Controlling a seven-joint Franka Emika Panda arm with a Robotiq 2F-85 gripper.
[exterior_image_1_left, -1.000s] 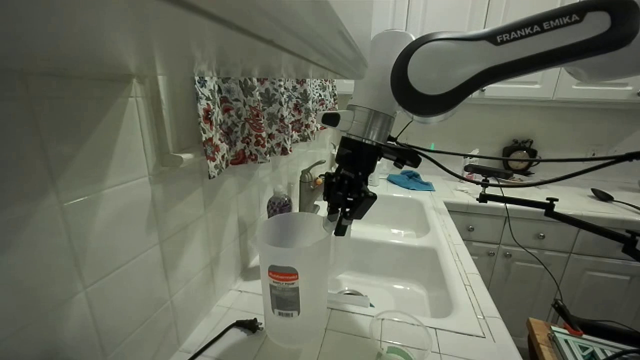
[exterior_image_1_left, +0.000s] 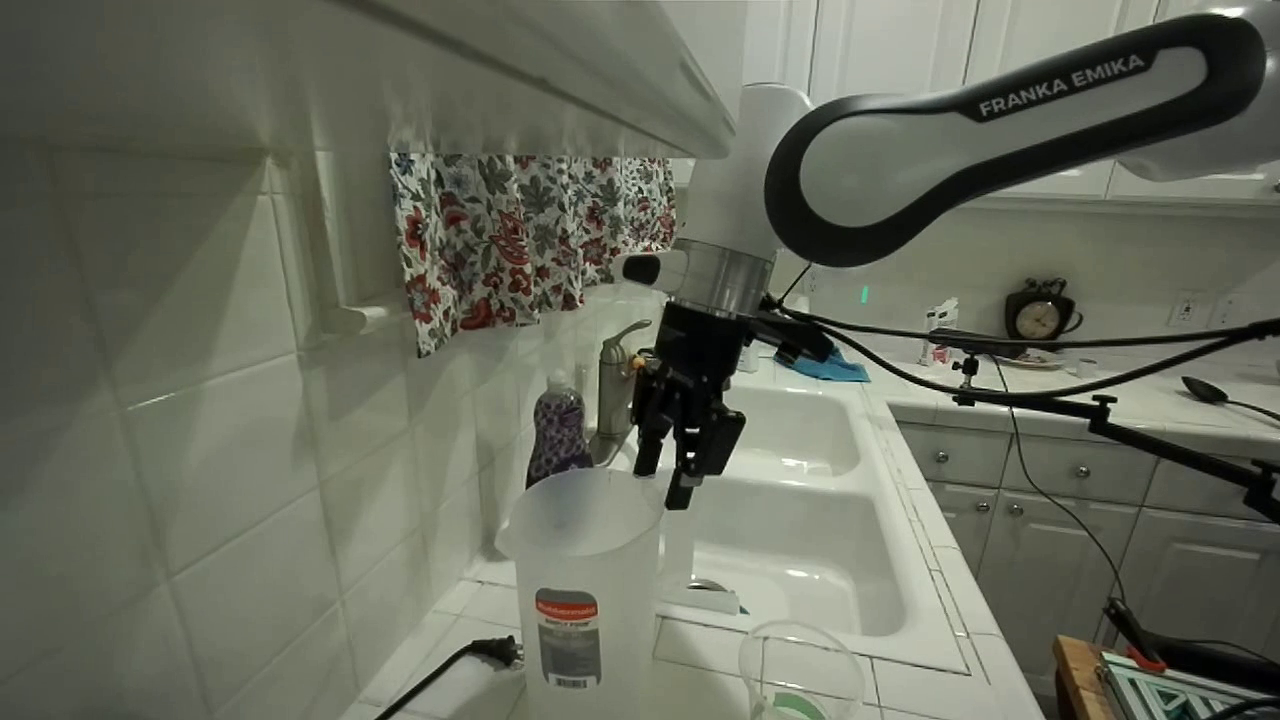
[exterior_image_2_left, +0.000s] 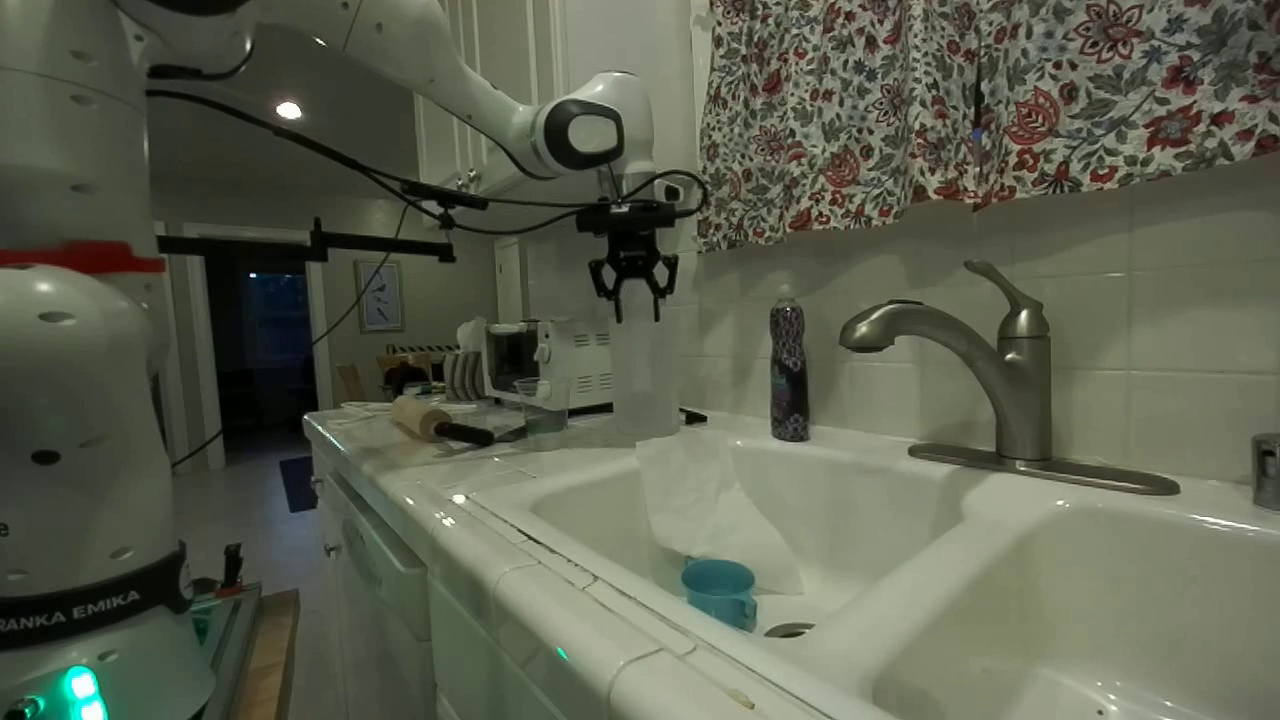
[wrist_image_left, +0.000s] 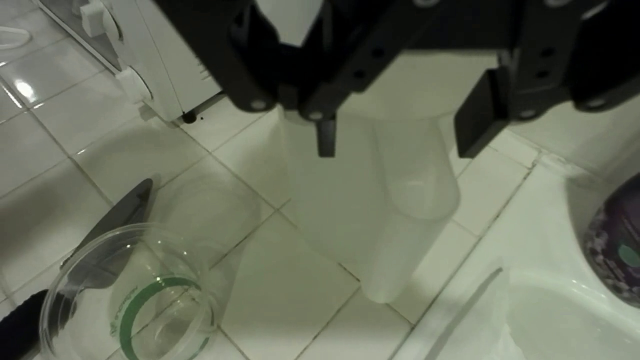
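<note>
A tall translucent white pitcher (exterior_image_1_left: 600, 588) with a red and grey label appears upright on the tiled counter beside the sink; its base is cut off in exterior view 1. In exterior view 2 the pitcher (exterior_image_2_left: 645, 384) stands at the sink's far end. My gripper (exterior_image_1_left: 663, 478) points down at its rim, on the sink side. Seen from the wrist, the fingers (wrist_image_left: 325, 138) are spread, with the pitcher's handle (wrist_image_left: 420, 186) below and between them. No grip on the handle shows; whether a finger touches the pitcher cannot be told.
A clear cup (wrist_image_left: 129, 300) with a green band stands near a knife (wrist_image_left: 117, 228). A purple bottle (exterior_image_2_left: 787, 372) and the faucet (exterior_image_2_left: 1020, 384) line the sink's back. In the basin (exterior_image_2_left: 588, 504) is a blue cup (exterior_image_2_left: 720, 590). A toaster oven (exterior_image_2_left: 564, 360) sits behind the pitcher.
Both my gripper and the pitcher have come down and toward the camera in exterior view 1. The fingers now stand farther apart at the rim. The clear cup has not moved.
</note>
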